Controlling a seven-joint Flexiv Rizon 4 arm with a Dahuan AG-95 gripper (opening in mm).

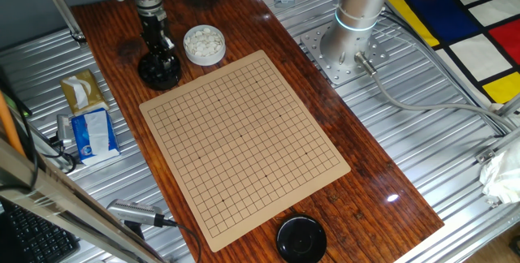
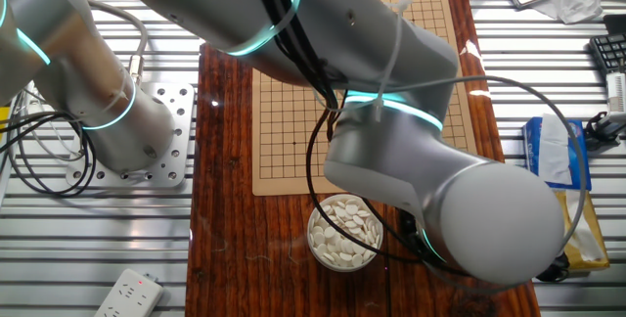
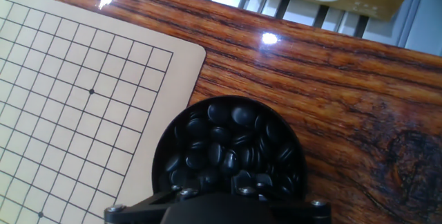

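My gripper (image 1: 165, 58) points down at the black bowl (image 1: 152, 76) of dark stones, at the board's far-left corner. Across the bottom of the wrist view the gripper overlaps the near side of that bowl (image 3: 160, 144). Glossy black stones (image 3: 217, 113) fill it. How far apart the fingertips are, and whether a stone is between them, cannot be made out. The wooden Go board (image 1: 244, 145) has an empty grid in exterior view 1. Beside the black bowl stands a white bowl (image 1: 192, 57) of white stones (image 2: 340, 244).
An empty-looking black dish or lid (image 1: 301, 239) lies by the board's near edge. Tissue packs (image 1: 96, 135) sit off the table's left side. The robot base (image 1: 345, 50) stands on the right. Bare wood (image 1: 357, 206) is free right of the board.
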